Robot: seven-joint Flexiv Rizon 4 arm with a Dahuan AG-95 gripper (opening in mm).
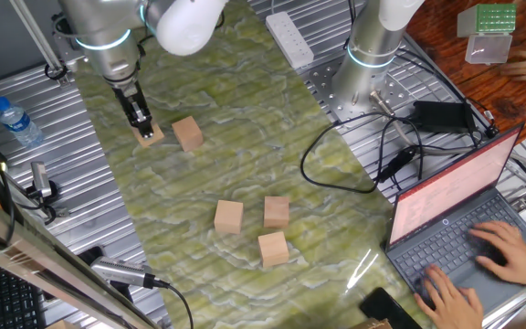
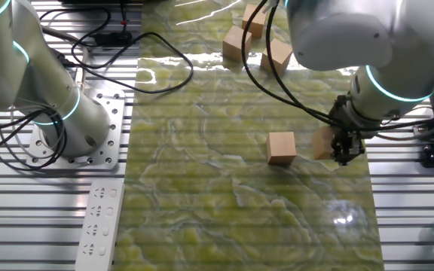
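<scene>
My gripper (image 1: pixel 142 126) points down near the far left of the green mat, over a wooden block (image 1: pixel 152 137). Its fingers partly cover that block, and in exterior view 2 the held block (image 2: pixel 323 143) shows beside the dark gripper (image 2: pixel 343 149). A short gap separates it from a second wooden block (image 1: pixel 188 134), which rests on the mat; exterior view 2 shows this block (image 2: pixel 281 148) too. Whether the held block touches the mat is hard to tell.
Three more wooden blocks, sit grouped lower on the green mat (image 1: pixel 181 283). My own arm's base (image 1: pixel 370 64) stands right of the mat, beside a power strip (image 1: pixel 289 39) and a black cable. Hands work at a laptop (image 1: pixel 464 228).
</scene>
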